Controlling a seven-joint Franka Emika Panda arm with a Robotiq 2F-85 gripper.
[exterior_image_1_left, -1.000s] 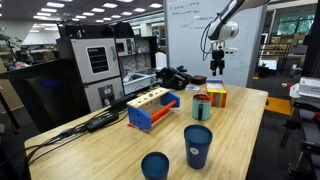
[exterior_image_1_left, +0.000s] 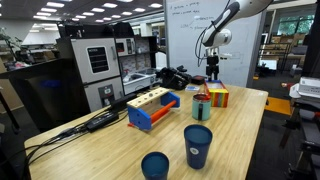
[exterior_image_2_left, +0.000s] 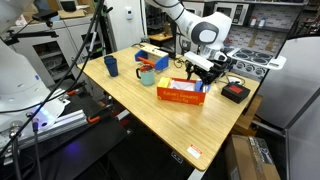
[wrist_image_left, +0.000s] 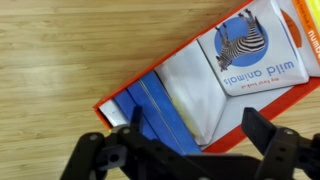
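An open-topped red box (exterior_image_2_left: 180, 95) stands on the wooden table, and in exterior view 1 its side (exterior_image_1_left: 218, 98) shows several colours. Inside it, in the wrist view, lie a blue item (wrist_image_left: 158, 115) at one end, a white piece (wrist_image_left: 193, 85) beside that, and a white "wild animals" card (wrist_image_left: 252, 50) with a zebra. My gripper hangs over the box, its dark fingers wide apart on either side of the blue end. Nothing is held between them. How far the fingertips are above the contents is hard to tell.
A greenish mug (exterior_image_1_left: 201, 107) stands beside the box, with blue cups (exterior_image_1_left: 198, 145) farther along the table. A wooden toy rack (exterior_image_1_left: 153, 107) and a black box (exterior_image_2_left: 236, 92) are nearby. The table's near right part (exterior_image_2_left: 170, 135) is mostly clear.
The arm has shifted slightly in exterior view 1, staying over the box area. The box, mug and cups look unmoved.
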